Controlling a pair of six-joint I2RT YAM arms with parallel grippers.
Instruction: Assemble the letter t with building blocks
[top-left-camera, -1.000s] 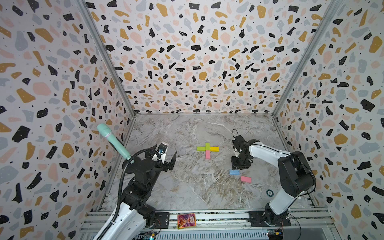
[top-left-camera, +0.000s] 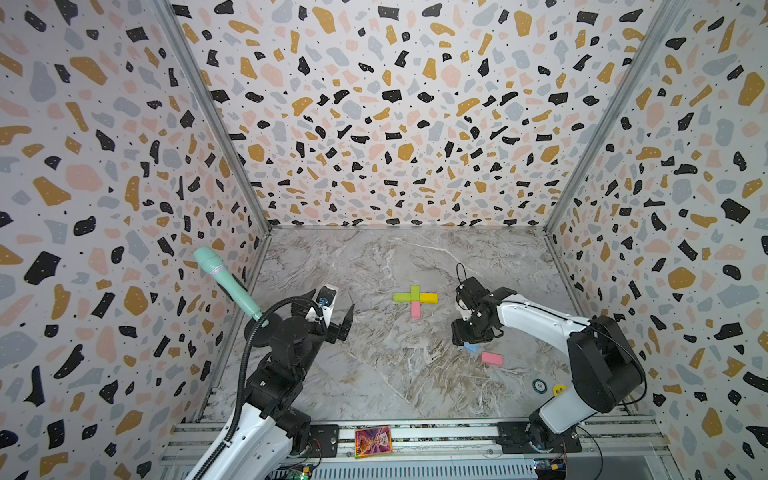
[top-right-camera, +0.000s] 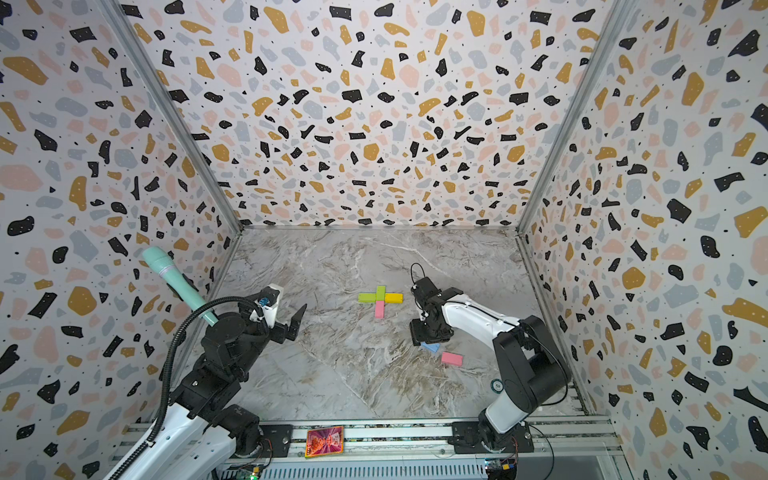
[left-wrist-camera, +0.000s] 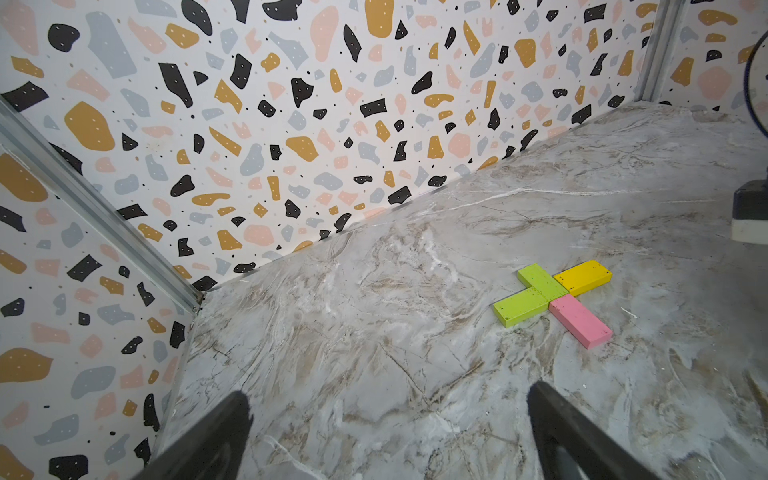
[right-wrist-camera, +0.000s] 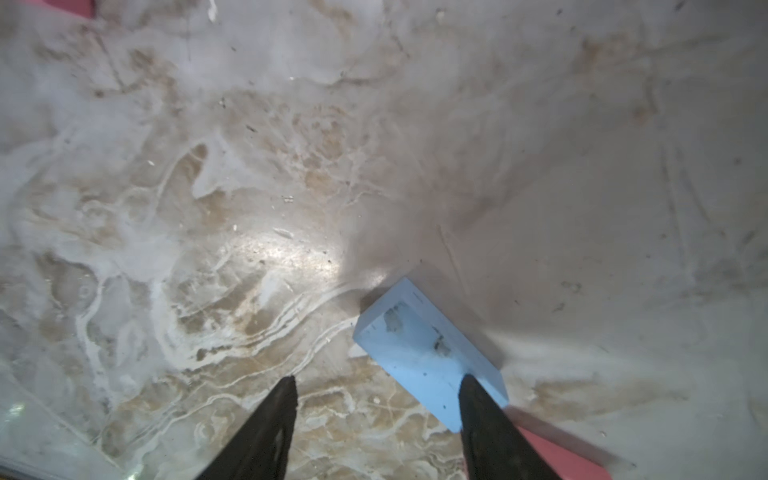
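Observation:
On the marble table, a cross of blocks lies together: a green upper block (top-left-camera: 415, 290), a green left block (left-wrist-camera: 521, 307), a yellow right block (top-left-camera: 429, 298) and a pink lower block (left-wrist-camera: 580, 321). A blue block (right-wrist-camera: 416, 348) lies apart, slanted, with a loose pink block (top-left-camera: 492, 359) close by. Over the blue block is my right gripper, open; one fingertip overlaps the block's corner in the right wrist view, contact unclear. Empty and open, my left gripper hangs left of the cross, fingers wide apart.
Near the right arm's base lie a dark ring-shaped item (top-left-camera: 539, 386) and a yellow one (top-left-camera: 559, 390), partly hidden in the top left view. Between the cross and the front table edge the marble (top-left-camera: 384, 368) is bare.
The blue block has turned from level to slanted. My right gripper has moved left over the block, now partly hiding it. The left arm has stayed still.

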